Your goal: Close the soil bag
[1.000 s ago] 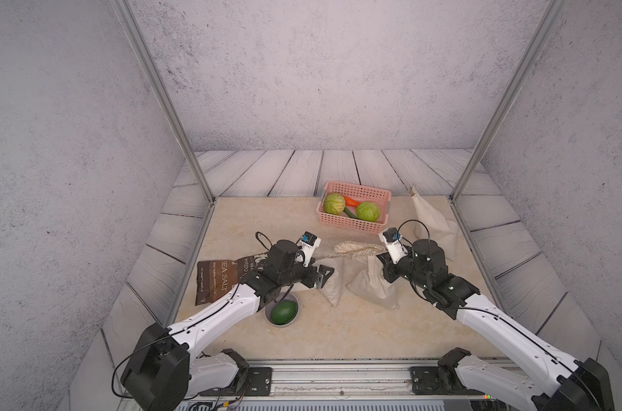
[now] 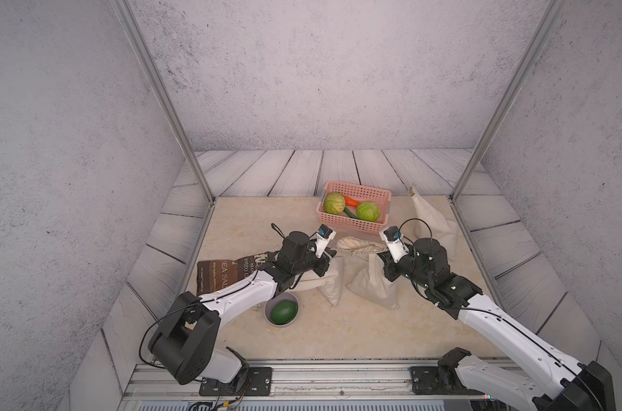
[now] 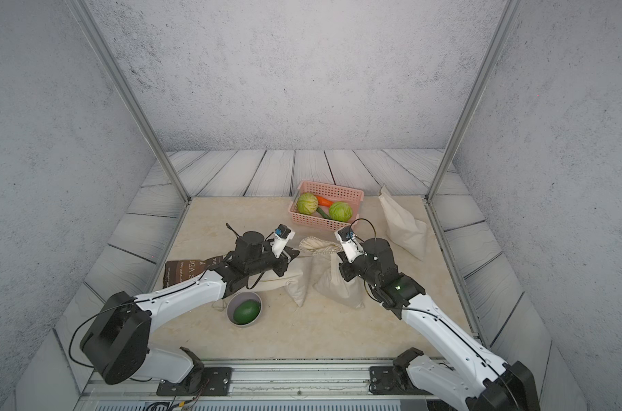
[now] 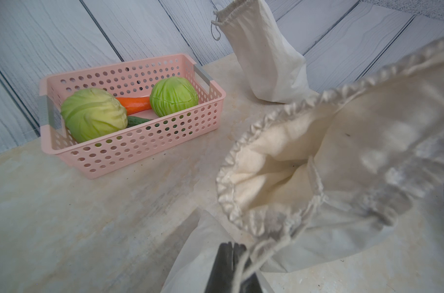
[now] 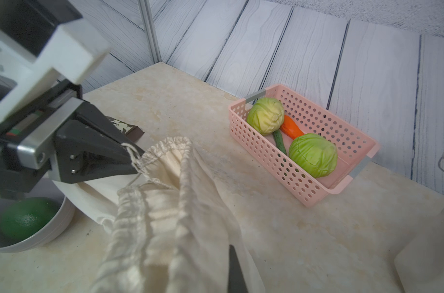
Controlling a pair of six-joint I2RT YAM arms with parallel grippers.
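The cream cloth drawstring bag (image 2: 374,284) stands in the middle of the table. Its gathered mouth (image 4: 268,183) gapes, with an empty-looking cloth inside. In the left wrist view, the tips of my left gripper are together, and the bag's thin cord (image 4: 256,263) runs down across them. The right wrist view shows that cord looped at the left fingertips (image 5: 134,168), close to the rim. At the bag's right side, my right gripper (image 2: 384,257) is shut with the upper cloth at its fingers; only one finger (image 5: 235,273) shows in its own view, the cloth hiding the other.
A pink basket (image 2: 355,222) with vegetables stands behind the bag. Another cream bag (image 2: 434,219) is at the back right. A brown sea salt bag (image 2: 221,276), a low cream bag (image 2: 331,284) and a bowl (image 2: 267,315) holding a green item lie left.
My left gripper has moved right and toward the back, closer to the bag's mouth. The mouth has shifted slightly toward the back. My right arm is almost unmoved.
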